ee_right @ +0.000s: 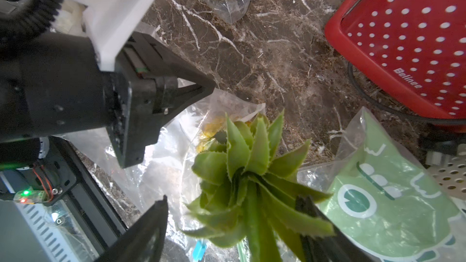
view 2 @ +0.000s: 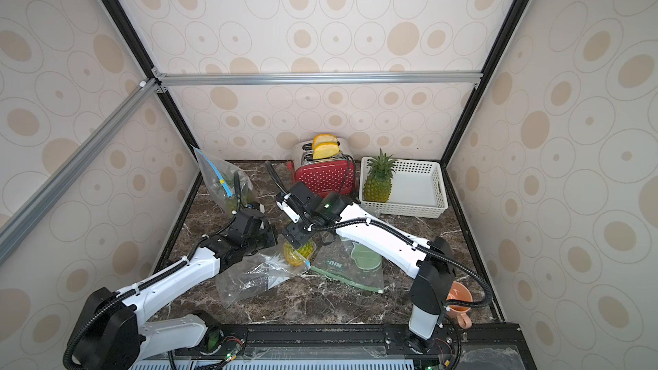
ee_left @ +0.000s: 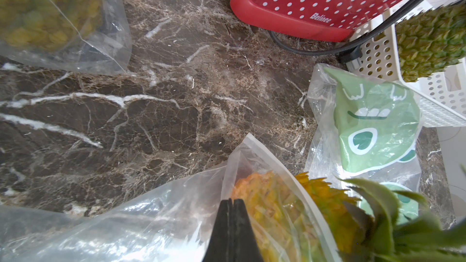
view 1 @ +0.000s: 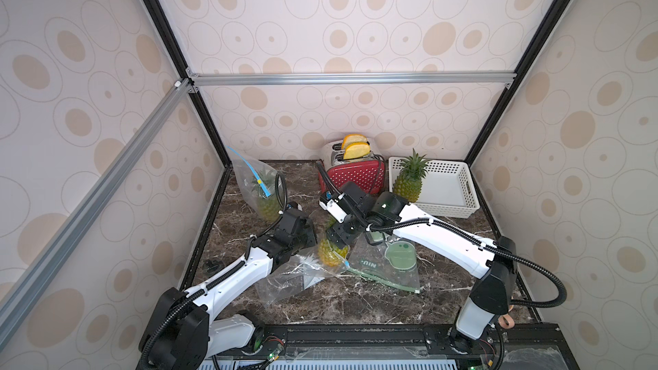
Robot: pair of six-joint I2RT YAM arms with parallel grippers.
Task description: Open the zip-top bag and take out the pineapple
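The pineapple (view 1: 331, 254) lies partly inside a clear zip top bag (view 1: 282, 286) in the middle of the table. Its green crown (ee_right: 252, 165) sticks out past the bag's mouth, toward the right. In the left wrist view, my left gripper is shut, its tips over the bag film near the opening edge; whether film is pinched between them cannot be seen. My right gripper stands open above the crown, with one finger (ee_right: 157, 218) left of the leaves and the other among the leaves on the right.
A second bagged pineapple (ee_left: 48, 9) stands at the back left. Behind are a red dotted toaster (view 1: 366, 176) and a white basket (view 1: 449, 212) with another pineapple (view 1: 409, 181). A green printed bag (ee_left: 378, 121) lies on the right. An orange cup (view 2: 459, 294) sits front right.
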